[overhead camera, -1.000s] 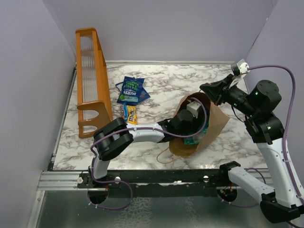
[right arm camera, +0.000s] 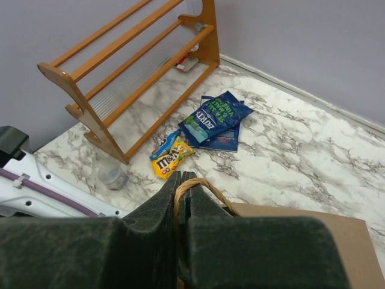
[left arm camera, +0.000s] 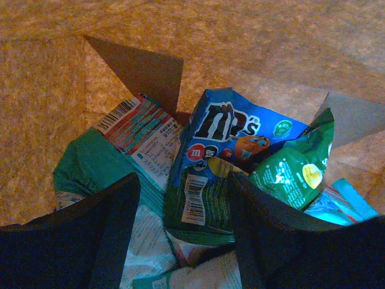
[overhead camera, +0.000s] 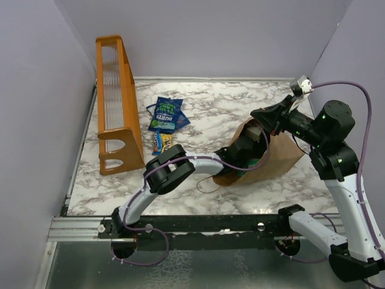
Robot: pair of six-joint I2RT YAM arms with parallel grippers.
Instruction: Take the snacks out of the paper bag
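The brown paper bag (overhead camera: pixel 274 158) lies tilted on the table, its mouth facing left. My left gripper is inside it, fingers apart on either side of a blue M&M's packet (left arm camera: pixel 231 129), apparently without clamping it. Around that packet lie a green-and-white packet (left arm camera: pixel 90 165), a small green packet (left arm camera: pixel 295 171) and a light-blue one (left arm camera: pixel 343 205). My right gripper (overhead camera: pixel 272 125) is shut at the bag's upper rim, with the twisted handle (right arm camera: pixel 195 182) looping over its fingers. Just what is pinched between them is partly hidden.
Navy Burts packets (overhead camera: pixel 166 114) and a yellow M&M's packet (overhead camera: pixel 162 142) lie on the table's left. A wooden rack (overhead camera: pixel 114 90) stands beyond them. A small clear cup (right arm camera: pixel 112 176) appears in the right wrist view. Free marble lies behind the bag.
My left arm has reached farther right, deeper into the bag. The bag has shifted and tipped to the right, while the right gripper has barely moved.
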